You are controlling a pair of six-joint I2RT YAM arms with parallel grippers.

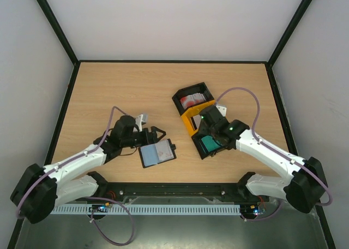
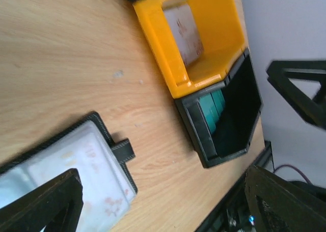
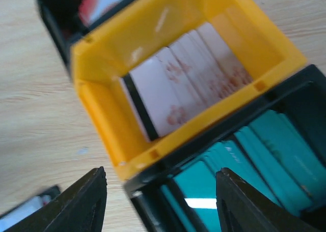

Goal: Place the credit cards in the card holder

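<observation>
On the table lies the open card holder (image 1: pixel 157 153), black-edged with clear sleeves; the left wrist view shows its white right side (image 2: pixel 84 163) and strap tab (image 2: pixel 123 151). My left gripper (image 1: pixel 158 133) is open just above the holder, nothing between its fingers. Over the bins, my right gripper stands open and empty, its fingers (image 3: pixel 81 206) apart in the right wrist view. Beneath it are teal cards (image 3: pixel 244 166) in the near black bin and white-pink cards (image 3: pixel 186 79) in the yellow bin. Red-and-white cards (image 1: pixel 192 100) fill the far black bin.
The far black bin (image 1: pixel 203 86), yellow bin (image 3: pixel 109 117) and near black bin (image 2: pixel 201 143) stand joined in a slanted row right of the holder. The table's left and back (image 1: pixel 125 85) are clear.
</observation>
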